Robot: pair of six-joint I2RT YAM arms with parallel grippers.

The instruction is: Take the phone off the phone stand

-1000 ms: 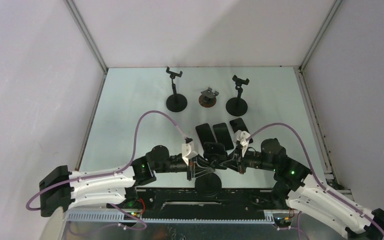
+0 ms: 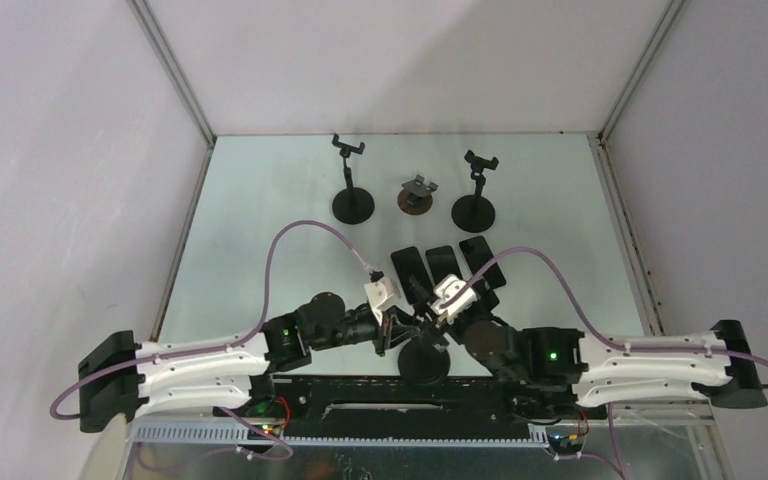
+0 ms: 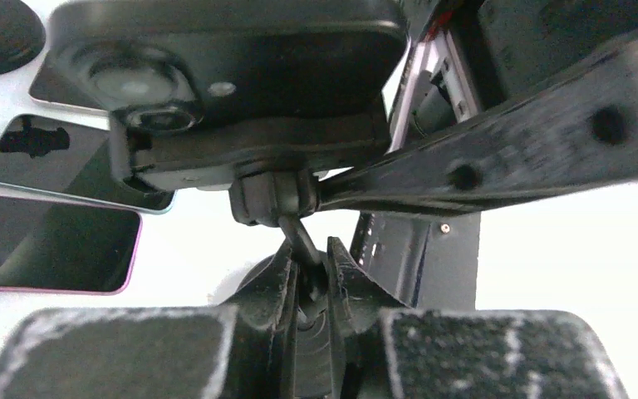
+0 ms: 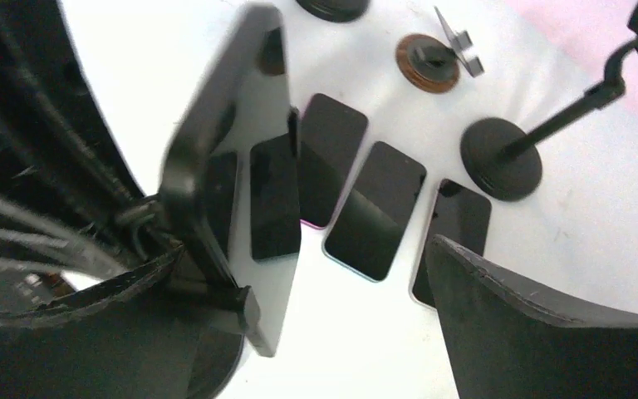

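Note:
The phone sits in its black stand, its camera side showing in the left wrist view and its glossy screen in the right one. The stand's round base is on the table near the front edge. My left gripper has its fingers close around the stand's stem, below the phone holder. With its fingers wide, my right gripper is at the phone; one finger lies near the holder's lower end, the other stands well clear. Whether a finger touches the phone cannot be told.
Three phones lie flat on the table behind the grippers. Farther back stand two tall empty stands and a low one. Both sides of the table are clear.
My right arm has swung over and its gripper turned, now covering the phone from above. The stand's base has shifted slightly right.

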